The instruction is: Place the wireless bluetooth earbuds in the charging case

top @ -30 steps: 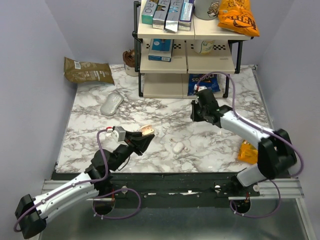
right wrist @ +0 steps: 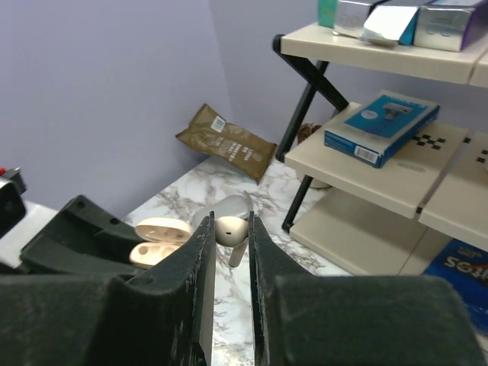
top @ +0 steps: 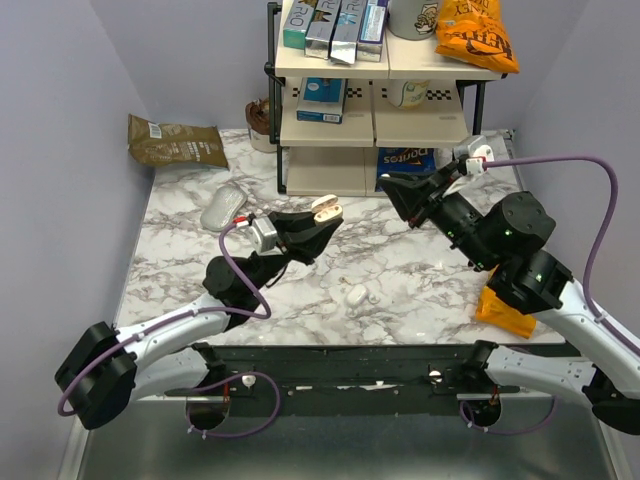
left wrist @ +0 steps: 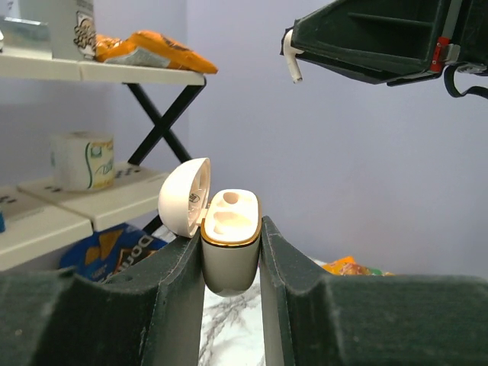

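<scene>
In the left wrist view my left gripper is shut on the open charging case [left wrist: 229,221], its white lid raised and earbud slots showing. In the top view this case [top: 326,208] sits at the left gripper's tip. My right gripper is shut on a white earbud; in the left wrist view that earbud [left wrist: 292,57] shows stem down at the right gripper's tip, above and to the right of the case. In the right wrist view the case lies just left of the earbud, farther off.
The shelf rack [top: 330,160] with boxes and bags stands at the back. The marble table [top: 420,290] holds small white items near the middle, a grey container [top: 223,205] at the left and an orange bag [top: 500,310] at the right.
Both arms have risen; the left gripper with the case moved right and toward the back, and the right arm came up and swung into a higher position.
</scene>
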